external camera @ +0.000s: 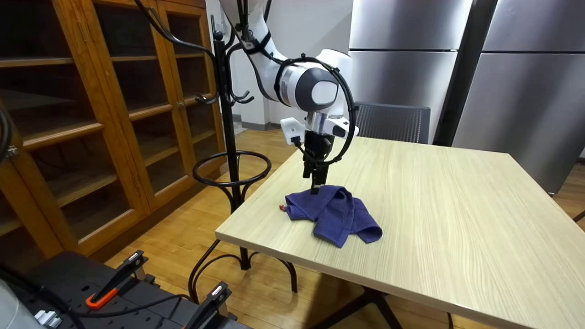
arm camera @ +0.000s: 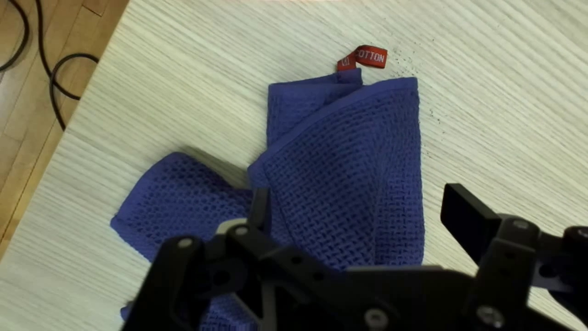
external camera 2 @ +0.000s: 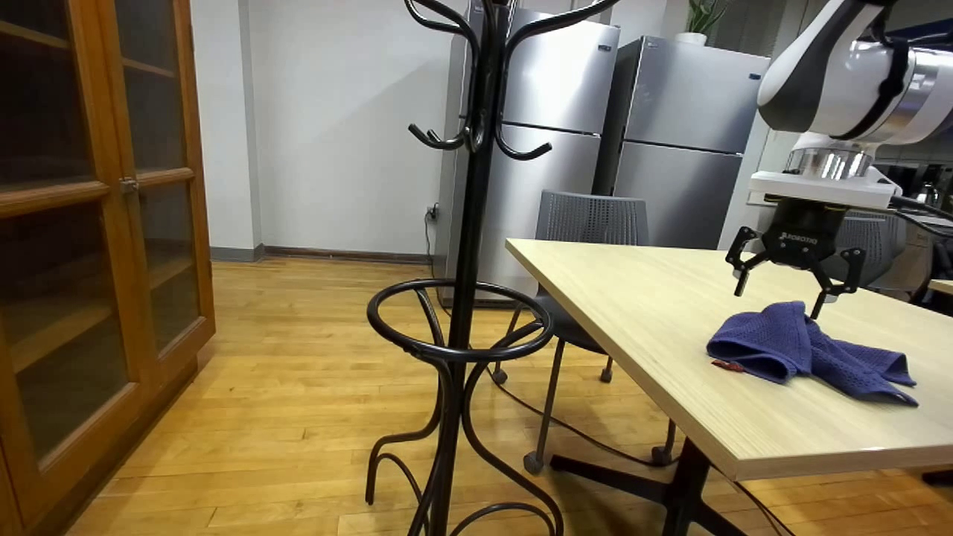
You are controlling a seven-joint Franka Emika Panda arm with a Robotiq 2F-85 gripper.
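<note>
A crumpled dark blue towel (external camera: 334, 214) lies folded over itself near the table's corner. Its weave and loose folds show clearly in exterior view 2, where the towel (external camera 2: 773, 339) has one end trailing to the right. In the wrist view the towel (arm camera: 342, 165) carries a small red tag (arm camera: 370, 56) at its upper edge. My gripper (external camera 2: 779, 302) is open just above the towel's far side, fingers pointing down. From the wrist, the gripper spans part of the cloth: one finger is over the fabric, the other over bare wood. Nothing is held between them.
The pale wooden table (external camera: 449, 219) is otherwise bare, with wide free room to the right. A black coat stand (external camera: 233, 137) rises beside the table's left edge. A dark chair (external camera: 392, 121) stands behind the table.
</note>
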